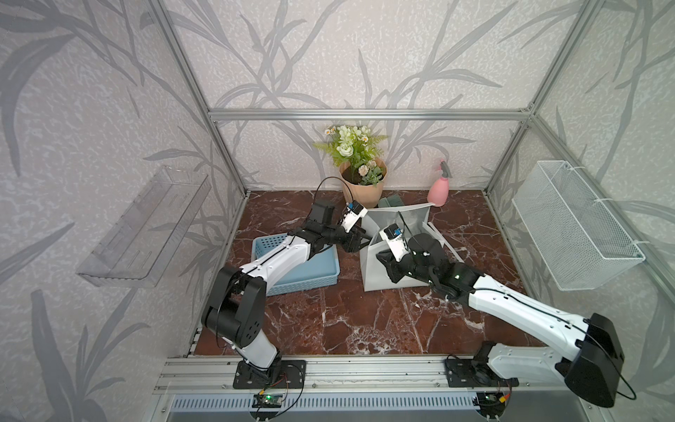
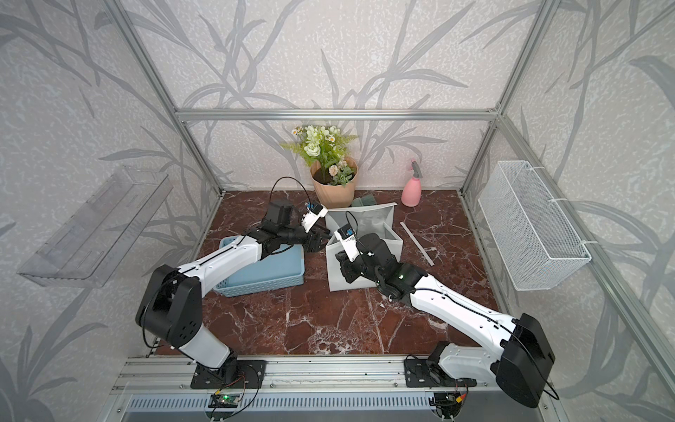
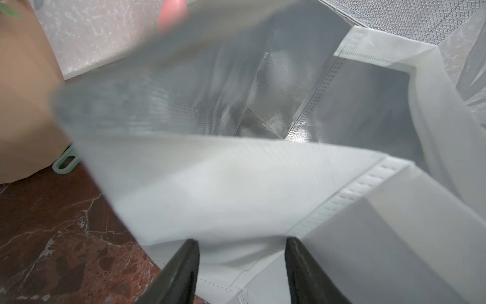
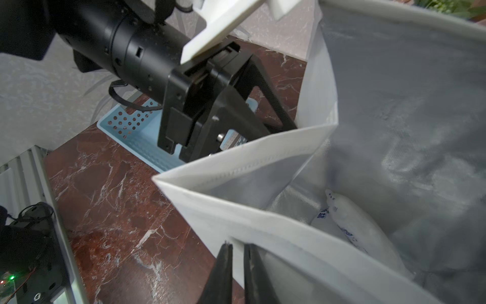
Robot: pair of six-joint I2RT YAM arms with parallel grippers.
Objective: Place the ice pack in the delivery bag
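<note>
The ice pack, a white pouch with blue print (image 4: 362,228), lies inside the delivery bag (image 4: 440,136), seen through its opening in the right wrist view. The bag is white outside and silvery within. At its left end, my left gripper is shut on the side material, its fingers (image 3: 188,261) standing apart with white fabric between them. My right gripper is at the front panel, nearly closed, with the bag's white wall between its fingertips. In the top left view the right arm covers much of the bag's front (image 1: 379,270).
A blue basket (image 1: 306,282) stands left of the bag, under the left arm. Behind are a flower pot (image 1: 365,191) and a pink spray bottle (image 1: 438,191). The marble table's front (image 1: 337,323) is clear.
</note>
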